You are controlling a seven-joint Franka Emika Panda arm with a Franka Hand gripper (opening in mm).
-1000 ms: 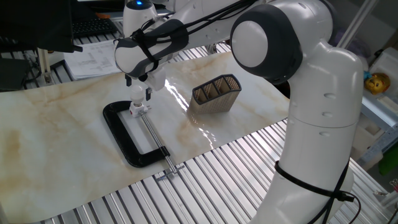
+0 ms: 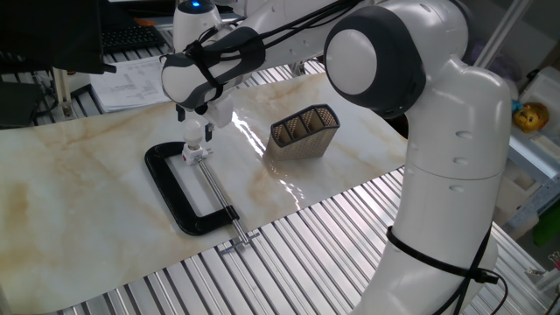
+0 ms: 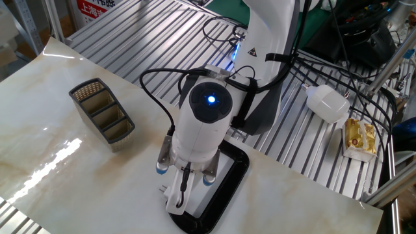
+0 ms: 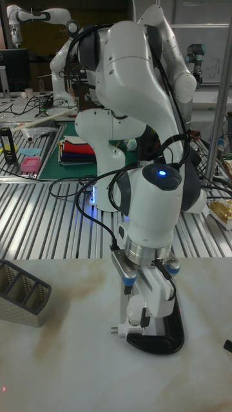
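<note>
A black C-clamp (image 2: pixel 175 194) with a silver screw lies flat on the marbled sheet. Over one end of its frame, my gripper (image 2: pixel 194 147) points downward. Low at the fingers is a small white plug-like piece (image 4: pixel 125 330), whose metal pins stick out to the left in exterior view 3. The gripper's hand (image 4: pixel 159 291) covers part of the clamp there, while the arm's wrist (image 3: pixel 205 123) hides much of it in exterior view 2. Whether the fingers are closed around the white piece or just beside it, I cannot tell.
A beige mesh organizer (image 2: pixel 304 140) with open compartments stands upright apart from the clamp. Slatted metal table (image 2: pixel 280 262) borders the sheet. A white bulb (image 3: pixel 327 104) and a gold-topped box (image 3: pixel 359 139) lie on the slats. The sheet left of the clamp in exterior view 1 is bare.
</note>
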